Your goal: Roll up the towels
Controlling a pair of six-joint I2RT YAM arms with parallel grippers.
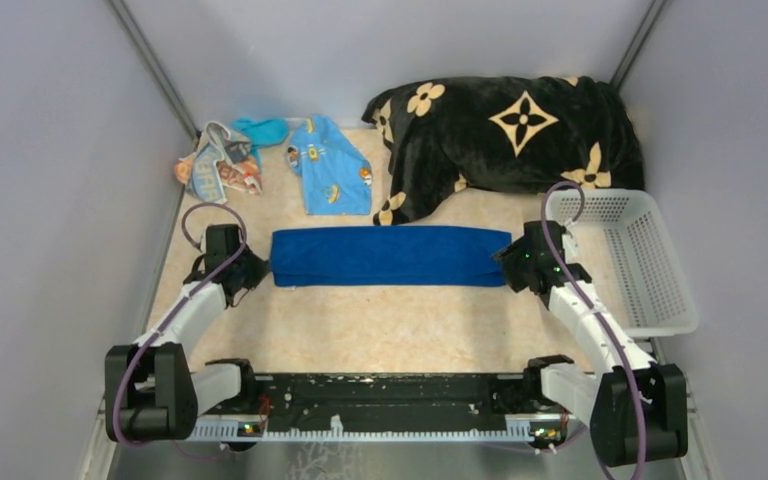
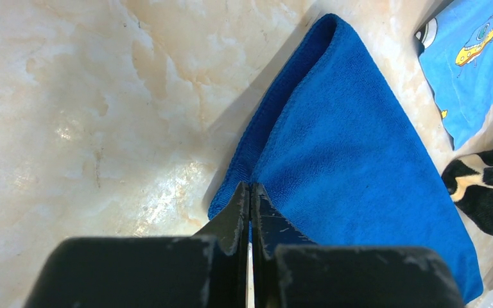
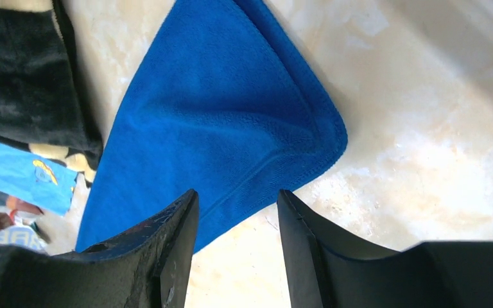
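A blue towel (image 1: 380, 255) lies folded into a long strip across the middle of the table. At its left end my left gripper is shut, its tips overlapping the towel's edge in the left wrist view; whether any cloth is pinched there is hidden. Over the right end, my right gripper stands part open, its fingers (image 3: 183, 224) apart with no cloth gripped between them. In the right wrist view the towel's corner (image 3: 330, 138) shows a narrow lower layer sticking out past the upper fold.
Behind the towel lie a light-blue printed cloth (image 1: 332, 170), a crumpled printed cloth (image 1: 222, 165) and a large black patterned blanket (image 1: 520, 135). A white basket (image 1: 665, 265) stands right of my right arm. The table in front of the towel is clear.
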